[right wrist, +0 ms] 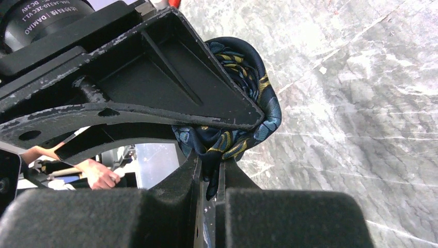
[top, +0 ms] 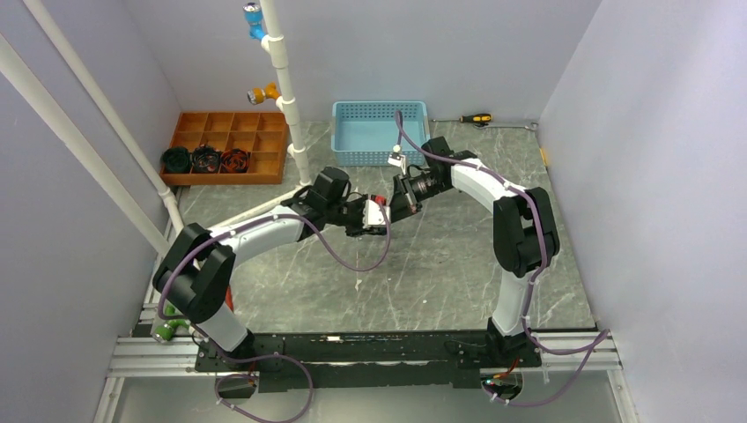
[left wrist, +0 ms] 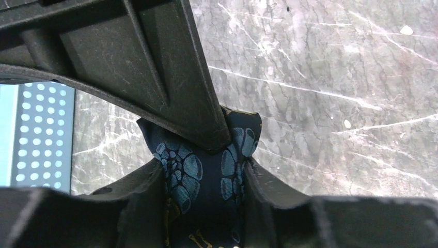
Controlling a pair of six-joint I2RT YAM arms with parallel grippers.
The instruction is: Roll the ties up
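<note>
A dark navy tie [left wrist: 184, 175] with blue and yellow patterning is bunched into a roll, held by both grippers above the middle of the table. My left gripper is shut on it, one finger at each side of the cloth. From the right, my right gripper is shut on the same tie [right wrist: 270, 106], a narrow fold pinched between its nearly closed fingers. The two grippers meet in the top view and hide most of the tie there. Three rolled ties, one dark green [top: 177, 159], one dark [top: 206, 159] and one reddish [top: 234, 160], lie in separate compartments of the brown divided tray [top: 264, 178].
An empty blue basket [top: 380, 159] stands at the back, just behind the grippers. White pipes [top: 292, 115] rise beside the tray. A yellow-black screwdriver [top: 476, 118] lies at the back right. The table's front and right are clear.
</note>
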